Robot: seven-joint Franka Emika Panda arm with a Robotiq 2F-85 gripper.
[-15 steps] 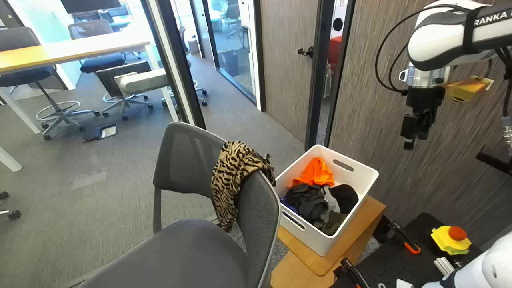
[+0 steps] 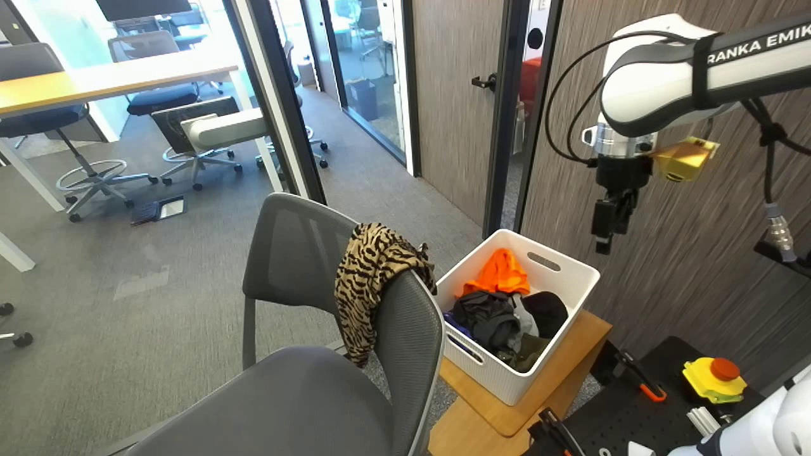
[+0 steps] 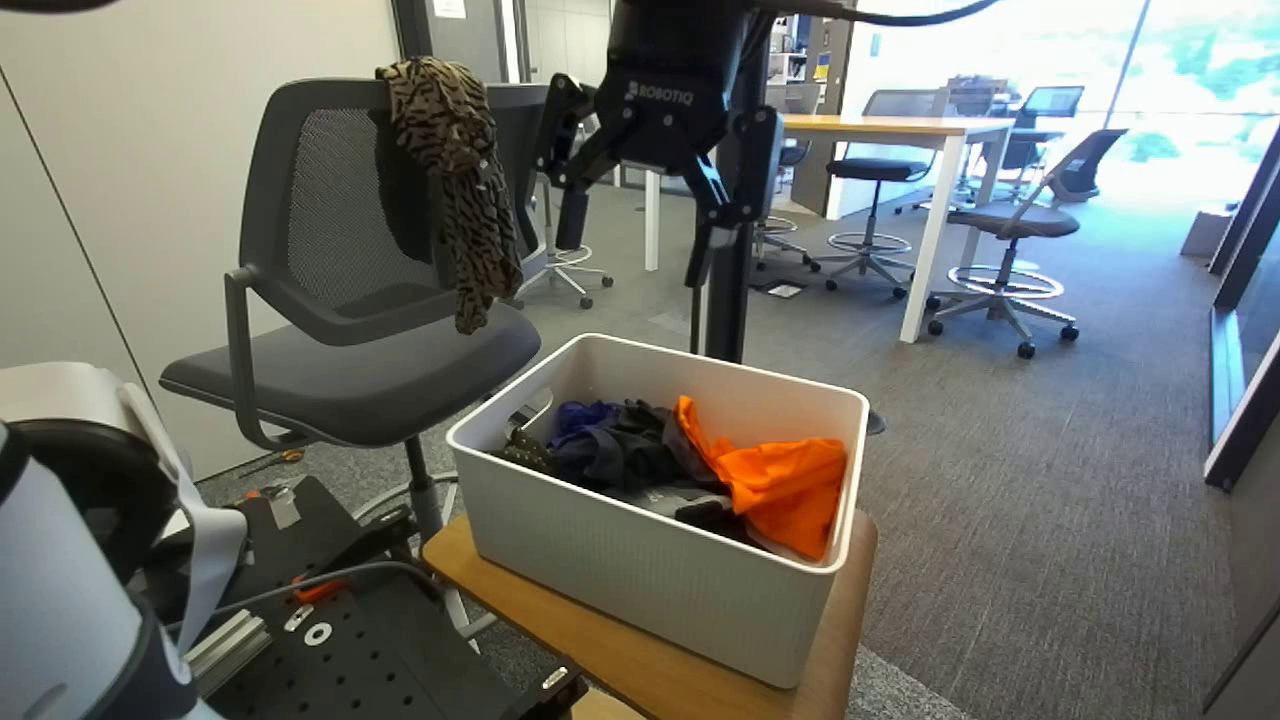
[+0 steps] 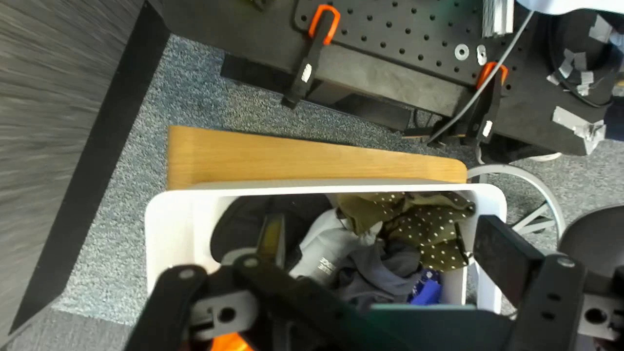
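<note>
My gripper (image 3: 636,258) hangs above the white bin (image 3: 648,570), its fingers wide apart and empty. In the bin lie an orange cloth (image 2: 499,273), a dark grey cloth (image 2: 486,318), a black piece (image 2: 545,313), a light grey piece with lettering (image 4: 327,245), a dotted olive cloth (image 4: 436,231) and something blue (image 4: 428,291). The wrist view looks down into the bin, with the gripper's fingers (image 4: 506,257) hiding much of its lower part. Over the back of the grey chair (image 2: 300,251) drapes a tiger-striped cloth (image 2: 374,277), clear of the gripper.
The bin stands on a wooden board (image 2: 507,414). A black perforated table (image 3: 348,654) with clamps is beside it, and a yellow box with a red button (image 2: 718,376) sits there. A wood-panelled wall (image 2: 684,281) rises behind the arm.
The arm and gripper have moved left in exterior view 1, nearer to the bin, and sit slightly lower in the picture. The bin, its cloths and the striped cloth have stayed put.
</note>
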